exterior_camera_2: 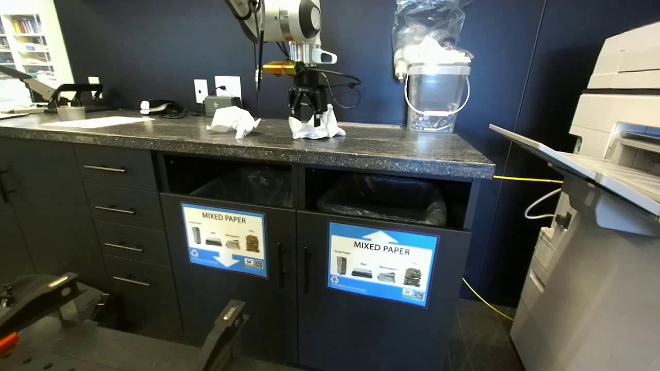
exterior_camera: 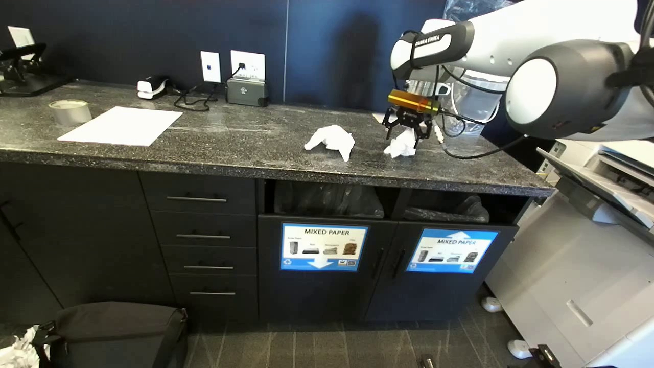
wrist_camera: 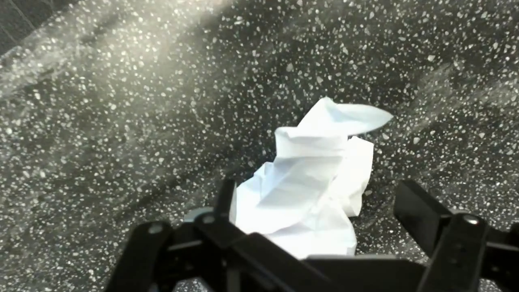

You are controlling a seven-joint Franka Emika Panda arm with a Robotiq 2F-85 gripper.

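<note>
One crumpled white paper (wrist_camera: 311, 194) lies on the dark speckled counter, between the spread fingers of my gripper in the wrist view. The left finger (wrist_camera: 226, 199) is right by the paper's edge, while a gap of bare counter separates the paper from the right finger (wrist_camera: 418, 214). Seen from outside, the gripper (exterior_camera: 407, 132) is low over this paper (exterior_camera: 401, 144), pointing down and open. A second crumpled paper (exterior_camera: 331, 140) rests on the counter to the left, clear of the gripper.
Two bin openings lined with plastic bags, the left bag (exterior_camera: 328, 199) and right bag (exterior_camera_2: 383, 195), sit under the counter edge. A clear bucket (exterior_camera_2: 438, 96) stands at the back right. A flat white sheet (exterior_camera: 122, 126) and tape roll (exterior_camera: 70, 113) lie far left.
</note>
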